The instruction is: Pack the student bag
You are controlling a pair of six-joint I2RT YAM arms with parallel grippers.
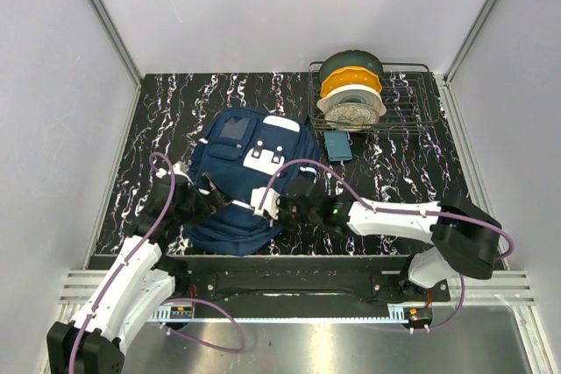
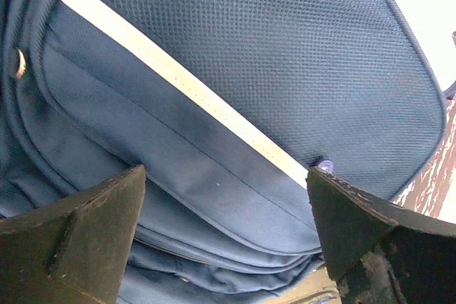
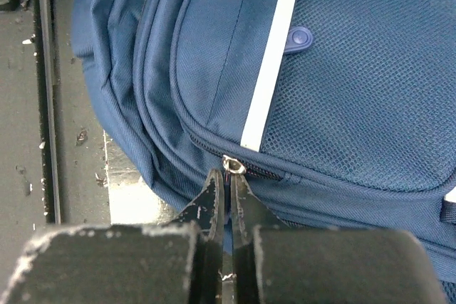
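The navy bag [image 1: 230, 159] lies on its back on the dark table, tilted, with its white-patched flap towards the back. In the right wrist view my right gripper is shut on a zipper pull, whose metal slider [image 3: 234, 165] shows just past the fingertips at the end of the white stripe [image 3: 271, 69]. My left gripper hangs open over the bag's lower front pocket, its fingers [image 2: 92, 240] wide apart with only bag cloth beneath. A second zipper slider [image 2: 21, 63] shows at the pocket's left edge.
A wire rack [image 1: 410, 98] with several plates [image 1: 351, 98] stands at the back right. Against its front lies a small blue notebook [image 1: 337, 146]. Bare table is left at the right, and the table's front edge [image 1: 289, 258] runs close below the bag.
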